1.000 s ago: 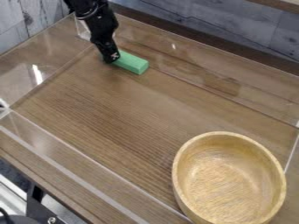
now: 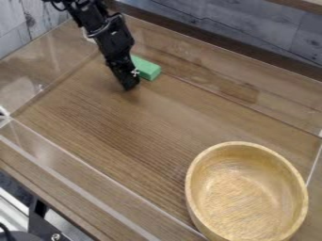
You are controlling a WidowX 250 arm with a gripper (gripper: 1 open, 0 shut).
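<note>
The black robot arm reaches in from the top left, its gripper (image 2: 126, 77) low over the wooden table. A green block (image 2: 147, 69) lies just right of the gripper, partly behind it. Whether the fingers are open or shut, or touch the block, is hard to make out.
A large tan round bowl (image 2: 246, 193) stands at the lower right. The wooden table (image 2: 113, 141) is otherwise clear across the middle and left. A wall runs along the upper left edge.
The arm and gripper have moved down toward the front of the table, now covering more of the green block's left side. The block appears to stay about where it was.
</note>
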